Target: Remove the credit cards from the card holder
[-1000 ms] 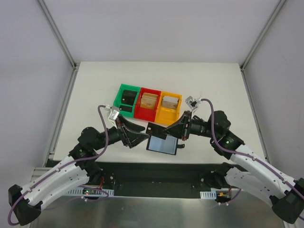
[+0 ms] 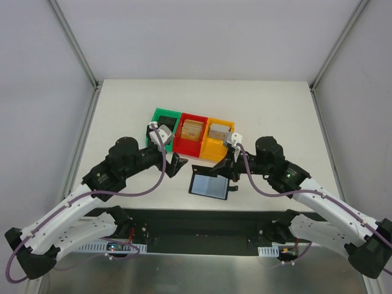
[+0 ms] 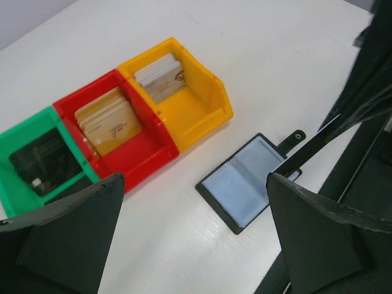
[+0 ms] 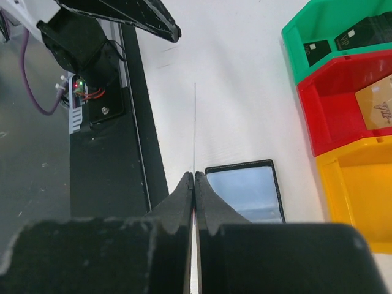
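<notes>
A thin black card (image 2: 203, 169) juts from my right gripper (image 2: 218, 171), which is shut on it. The right wrist view has the card (image 4: 195, 128) almost edge-on, clasped between the fingertips. In the left wrist view this card (image 3: 306, 151) appears as a narrow dark strip over the holder. The flat black-edged card holder (image 2: 210, 186), with a pale window and a strap tab (image 3: 292, 141), lies on the table below. My left gripper (image 2: 177, 165) is open left of the card, with nothing between its fingers; its fingers (image 3: 67, 236) are spread wide.
Behind the holder stand three joined bins: green (image 4: 293, 33) with black cards, red (image 2: 193, 116) with tan cards, and yellow (image 2: 214, 150) with whitish cards. The dark table edge (image 2: 184, 214) runs along the front. Bare table surrounds the bins.
The left gripper has drawn back up and left from the card. My right gripper still has the card, now tilted more edge-on and shifted slightly.
</notes>
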